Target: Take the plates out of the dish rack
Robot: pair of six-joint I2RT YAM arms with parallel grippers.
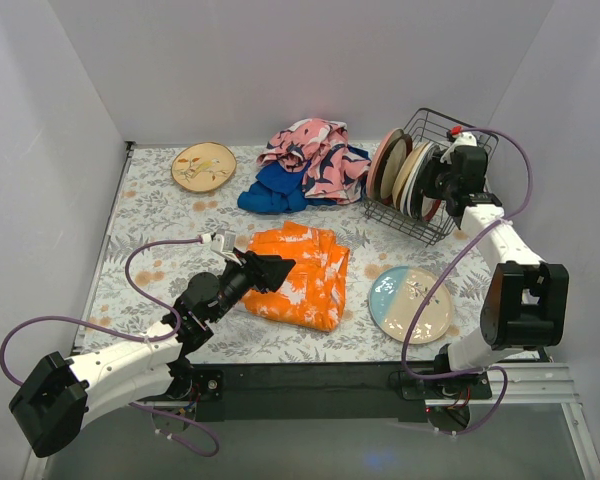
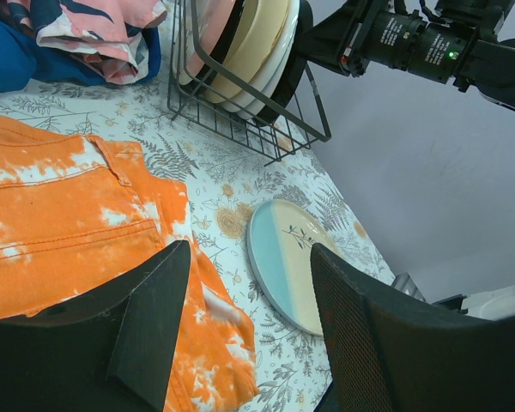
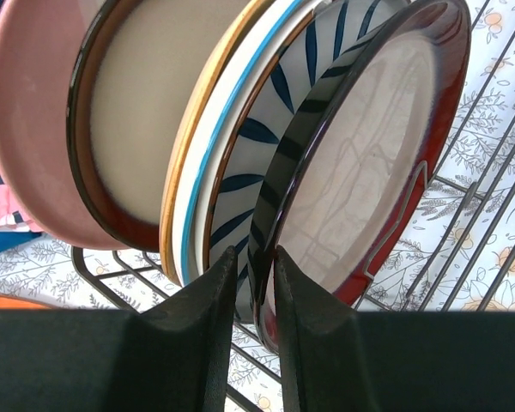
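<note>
In the rack at the back right, several plates stand on edge: pink [image 3: 21, 129], brown-rimmed beige [image 3: 154, 94], and white with blue stripes [image 3: 262, 133]. Outermost is a dark-red-rimmed plate [image 3: 365, 163]. My right gripper is at that plate's near edge, its narrowly parted fingers on either side of the dark rim; a slim gap shows at the left finger. The wire dish rack [image 1: 430, 232] holds them all. Far from the rack, my left gripper hangs open and empty over the orange cloth [image 1: 298, 285].
A blue-and-beige plate [image 1: 412, 304] lies flat at the front right, and a yellow plate [image 1: 203, 167] at the back left. Pink and blue cloths [image 1: 310, 165] are heaped left of the rack. Bare table [image 1: 145, 220] shows on the left.
</note>
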